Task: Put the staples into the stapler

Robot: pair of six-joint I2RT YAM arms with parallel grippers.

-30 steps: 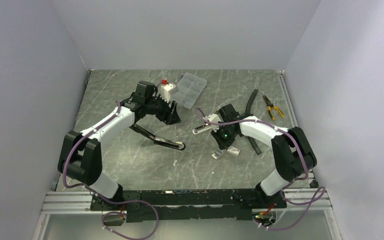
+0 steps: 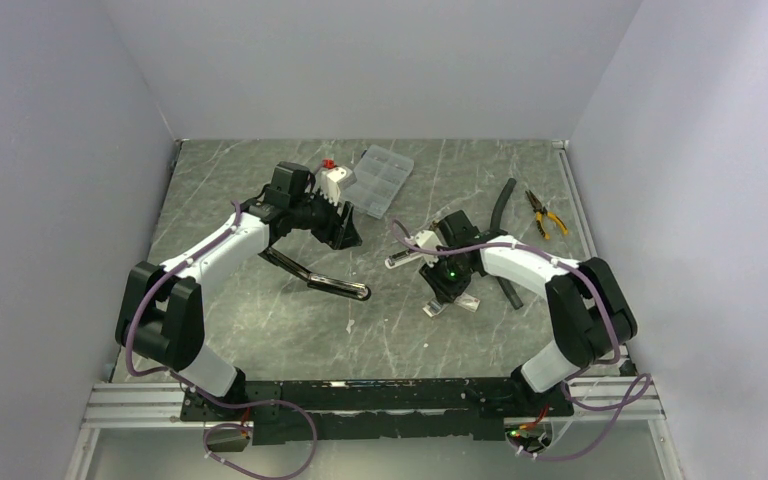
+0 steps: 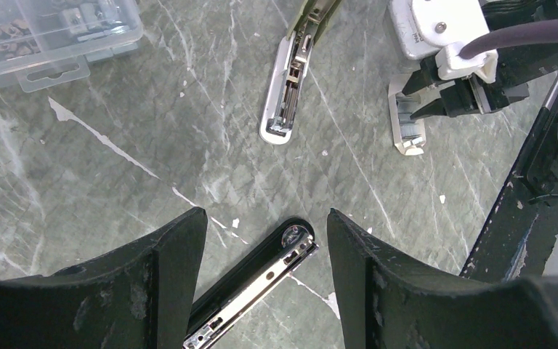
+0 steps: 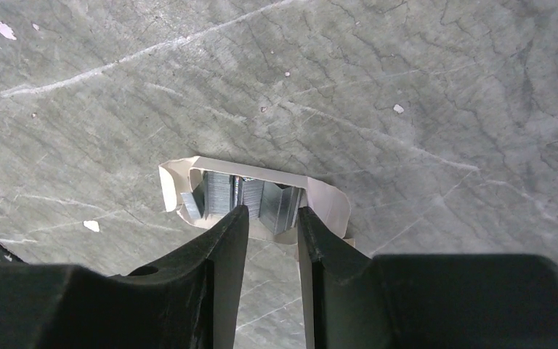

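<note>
A small white paper box [image 4: 251, 171] lies with its open side up, and grey strips of staples [image 4: 219, 195] sit inside it. My right gripper is open over the box, its two fingertips a short gap apart around a staple strip's place; whether they touch it I cannot tell. A black stapler [image 2: 338, 287] lies unfolded at left-centre. Another stapler [image 3: 288, 91], with a white base and olive top, stands opened in the middle. Wide open, my left gripper hangs above the table beyond the black stapler, empty.
A clear compartment box [image 2: 382, 178] with small parts stands at the back. Pliers [image 2: 545, 214] and a dark tube [image 2: 500, 210] lie on the right. Beside the staple box is another pale box [image 2: 468, 302]. The front-centre table is bare.
My right gripper has shifted slightly toward the front, over the staple box. The left arm, both staplers and the boxes look unmoved.
</note>
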